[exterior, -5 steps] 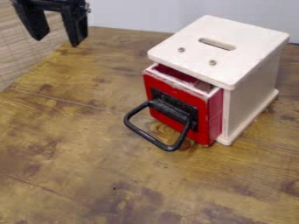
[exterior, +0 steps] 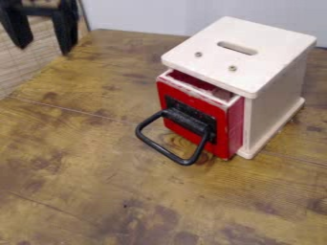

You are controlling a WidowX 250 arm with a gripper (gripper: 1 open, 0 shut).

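Note:
A white wooden box [exterior: 273,103] with a slot and two screws on top stands at the right. Its red-fronted drawer [exterior: 178,94] is pulled part of the way out, with a black loop handle [exterior: 163,150] on its front. My black gripper [exterior: 41,23] is at the top left edge, high and away from the box, blurred and partly out of frame; its fingers hang apart with nothing seen between them.
The wooden table [exterior: 90,182] is bare in the front and left. A woven mat [exterior: 18,69] lies along the far left edge, and a pale wall runs behind the box.
My gripper has shifted left toward the frame's edge over the last second. The box, drawer and handle have not moved.

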